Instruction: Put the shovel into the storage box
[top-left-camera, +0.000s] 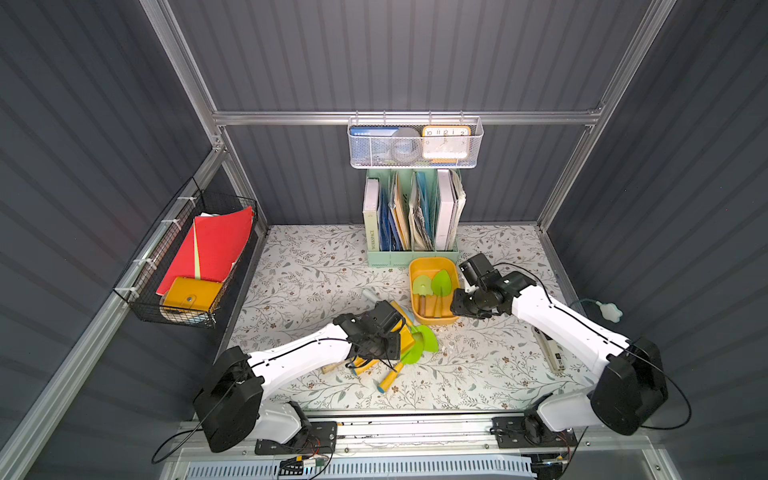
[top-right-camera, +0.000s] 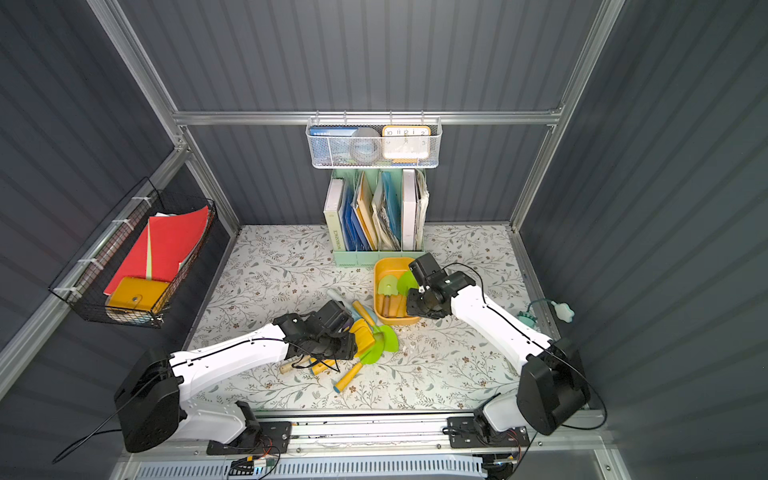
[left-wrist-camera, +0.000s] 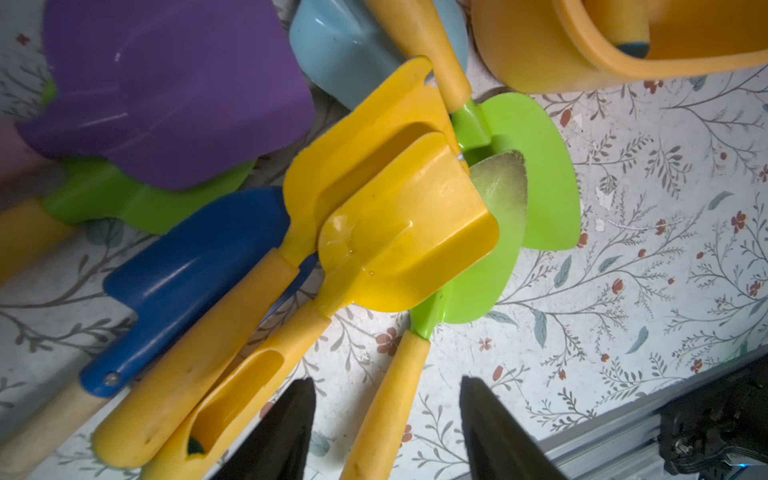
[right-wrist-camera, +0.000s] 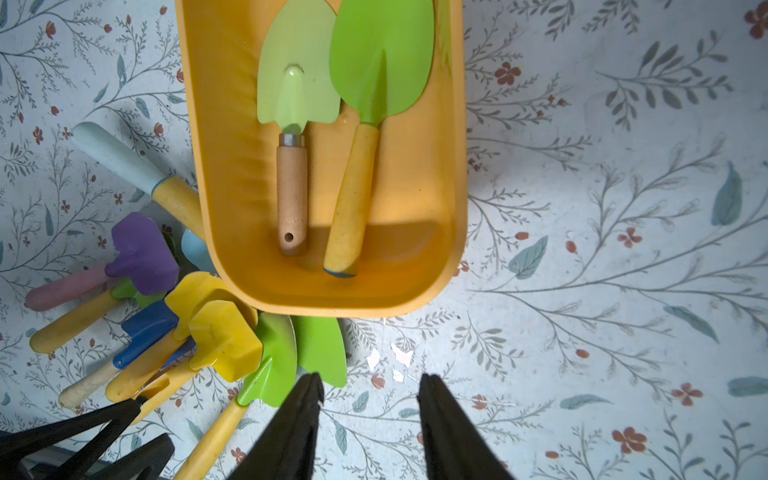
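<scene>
An orange storage box (right-wrist-camera: 416, 240) holds two green shovels: a pale one with a wooden handle (right-wrist-camera: 292, 192) and a bright one with a yellow handle (right-wrist-camera: 352, 200). Left of and below it lies a pile of shovels, including a purple one (left-wrist-camera: 176, 88), a dark blue one (left-wrist-camera: 192, 264), yellow ones (left-wrist-camera: 408, 232) and green ones (left-wrist-camera: 536, 176). My left gripper hangs open over the pile, nothing between its fingers. My right gripper is open and empty, at the box's front right.
A mint file organiser (top-left-camera: 412, 257) stands behind the box, with a wire basket (top-left-camera: 412, 160) hanging above. A black basket (top-left-camera: 152, 308) with red folders is on the left wall. The table's right front is clear except for a long, thin grey object.
</scene>
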